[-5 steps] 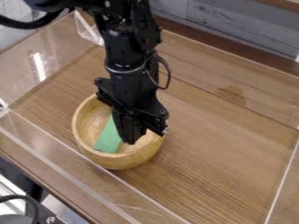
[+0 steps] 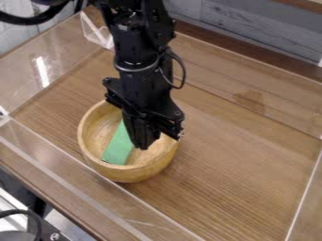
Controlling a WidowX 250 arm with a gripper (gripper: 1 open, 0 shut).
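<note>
A round wooden bowl [image 2: 136,170] sits on the wooden table in the lower left middle. Inside it, on the left side, lies a light green object [image 2: 117,149]. The black gripper [image 2: 146,141] is low over the bowl, just right of the green object, pointing down. Its fingertips look close together, with nothing visible between them; the arm hides part of the bowl's inside.
The table [image 2: 246,160] is bare to the right and behind the bowl. A clear plastic rim runs along the left, and pale wooden walls [image 2: 251,33] stand at the back. A dark cable lies at the bottom left corner.
The arm has shifted very slightly; the bowl and green object look almost unchanged.
</note>
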